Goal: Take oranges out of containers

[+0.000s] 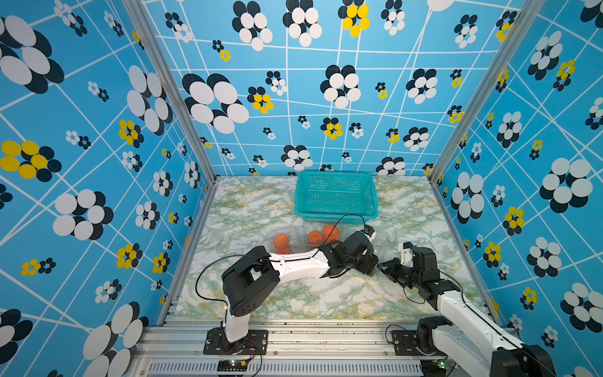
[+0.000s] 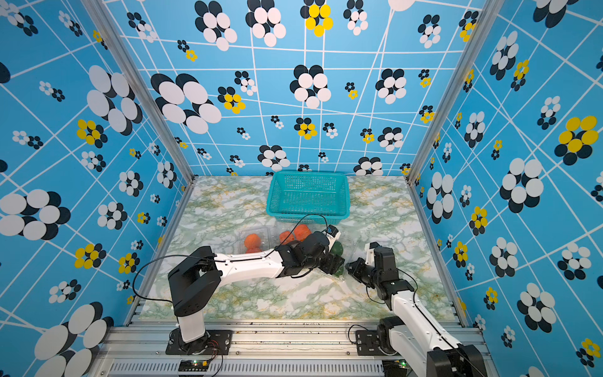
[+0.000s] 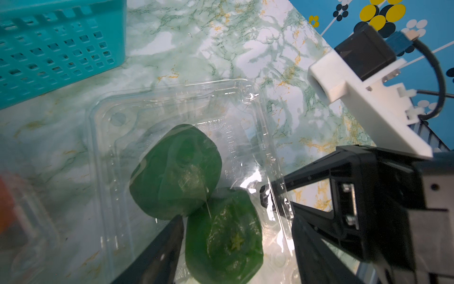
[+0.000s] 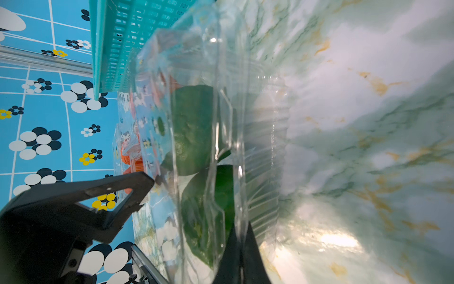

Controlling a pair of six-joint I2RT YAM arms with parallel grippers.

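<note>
Two dark green fruits (image 3: 177, 172) lie in a clear plastic container (image 3: 175, 90), pressed against each other. My left gripper hangs over this container, its fingers parted on either side of the nearer green fruit (image 3: 224, 236) and nothing seen held. At the container's right side, my right gripper has its fingertips together on the thin clear rim. Orange fruits (image 1: 280, 240) sit in another clear container to the left, with more orange fruits (image 1: 330, 233) in a middle one, partly hidden by the left arm.
An empty teal basket (image 1: 336, 194) stands behind the containers. Bare marbled tabletop (image 1: 295, 301) lies in front of them, and more free room is at the right back. The two grippers are close together over the right container.
</note>
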